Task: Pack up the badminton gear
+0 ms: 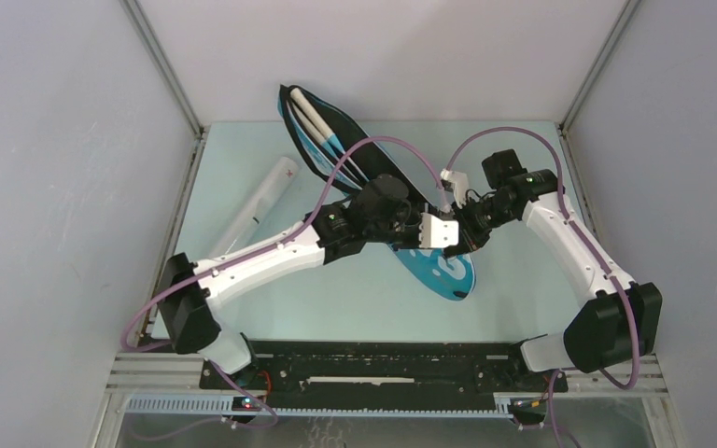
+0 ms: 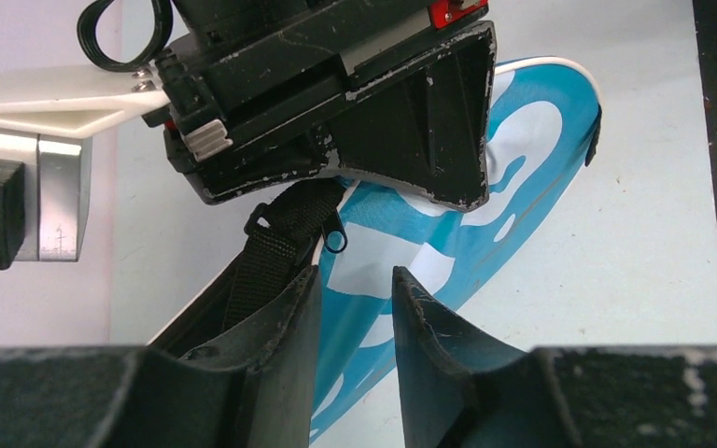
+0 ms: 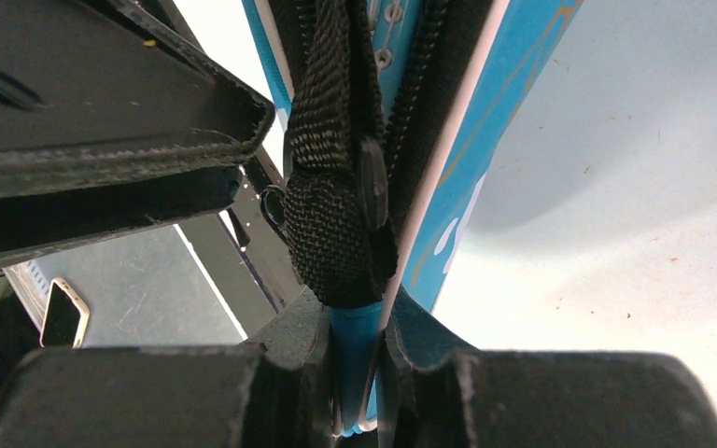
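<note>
The blue-and-black racket bag (image 1: 439,273) lies diagonally on the table, its upper part open with white-handled rackets (image 1: 310,119) inside. My two grippers meet over its lower middle. In the left wrist view my left gripper points at the bag's blue face beside a black strap and zipper pull (image 2: 334,238); its fingers are slightly apart with nothing clearly between them. In the right wrist view my right gripper has its fingers round the bag's blue and white edge, just below a black woven strap (image 3: 331,215).
A long white shuttlecock tube (image 1: 257,201) lies left of the bag, partly behind my left arm. The two wrists nearly touch. Bare table (image 1: 523,280) shows at the right; walls stand at back and sides.
</note>
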